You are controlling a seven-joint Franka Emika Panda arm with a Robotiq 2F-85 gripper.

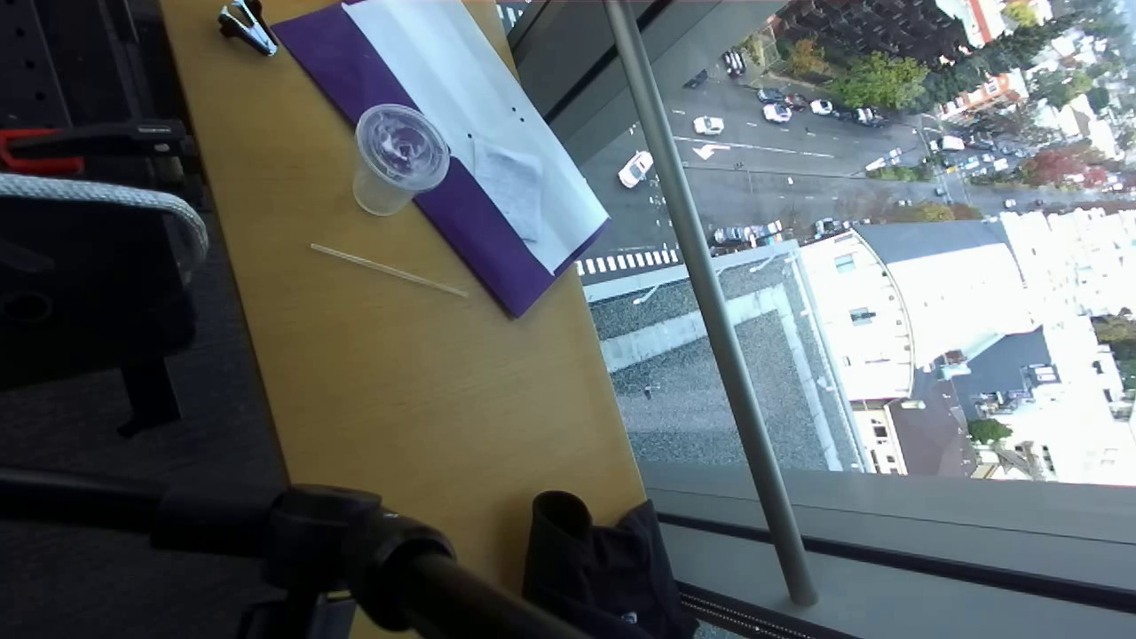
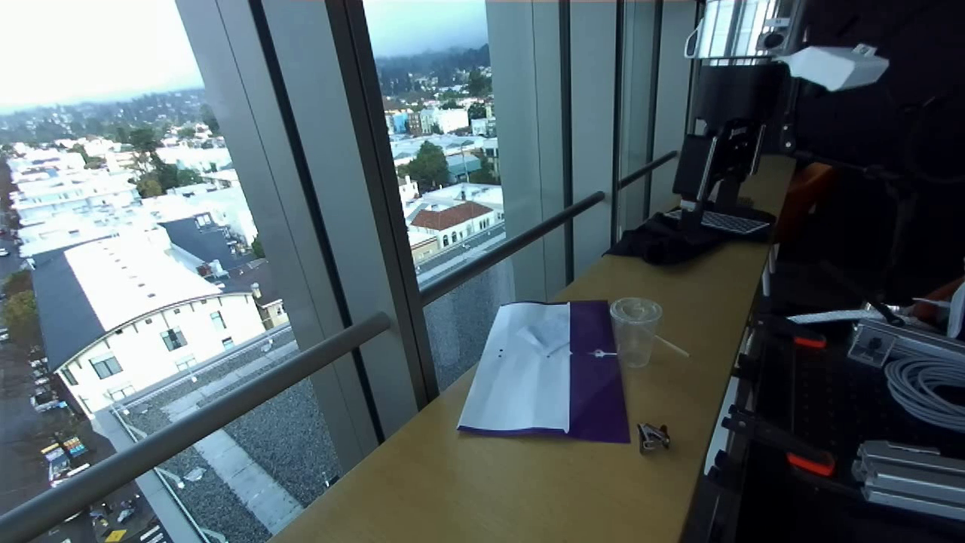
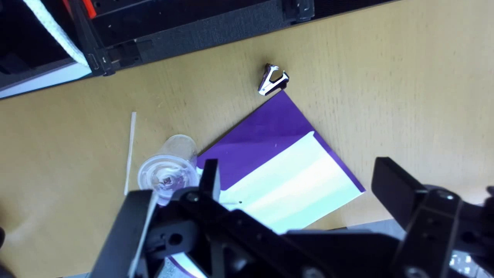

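A clear plastic cup with a lid (image 1: 400,154) stands at the edge of a purple folder (image 1: 460,245) with white paper (image 1: 469,85) on it. On the bare wood beside the cup lies a thin straw (image 1: 389,271). The staple remover (image 3: 273,80) rests just off one corner of the folder. In the wrist view my gripper is open, its fingers (image 3: 392,187) wide apart above the folder, nothing held between them. Parts of the gripper cover the lower side of the cup and paper. Of the exterior views, only the second shows the gripper.
The narrow wooden table (image 2: 534,470) runs along windows with a metal rail (image 2: 271,389). Dark cloth (image 2: 665,240) and a laptop (image 2: 724,220) occupy its far end. Red-handled clamps (image 2: 811,463) sit along the open edge. Bare wood lies between the straw and the cloth.
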